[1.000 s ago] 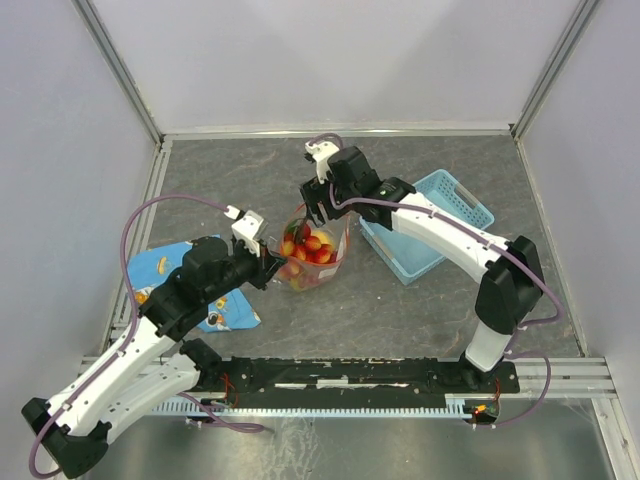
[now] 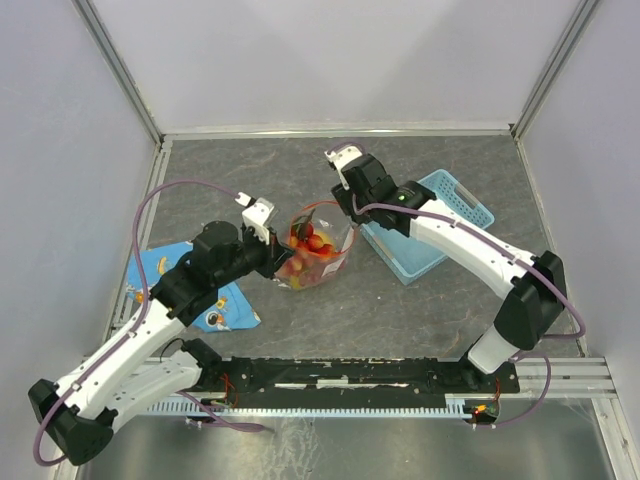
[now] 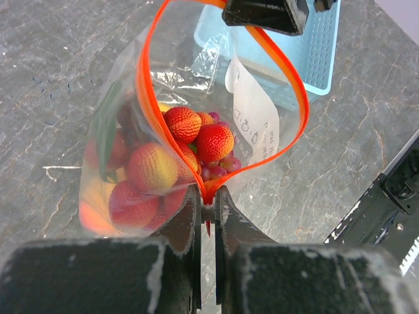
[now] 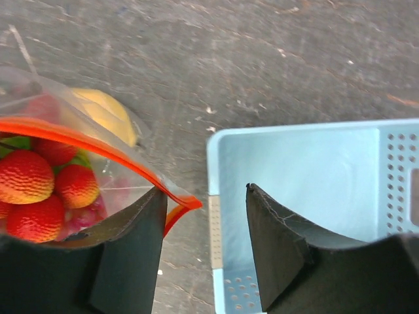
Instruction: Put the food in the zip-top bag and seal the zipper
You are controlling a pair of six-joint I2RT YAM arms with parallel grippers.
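The zip top bag [image 2: 318, 262] stands in the middle, full of fruit, including red textured balls [image 3: 215, 142], grapes [image 3: 230, 163] and a yellow piece [image 4: 105, 114]. My left gripper is shut on the orange zipper edge at the bag's near side. Across from it, my right gripper is part open at the orange rim's far corner [image 4: 183, 199], which reaches between its fingers; whether it touches them I cannot tell.
A light blue basket [image 2: 415, 262] lies right of the bag, under the right arm. A blue printed packet [image 2: 228, 312] lies at the left. The grey table is clear at front and back.
My right gripper has moved rightward from over the bag to its far rim corner. My left gripper has shifted slightly right, keeping hold of the bag.
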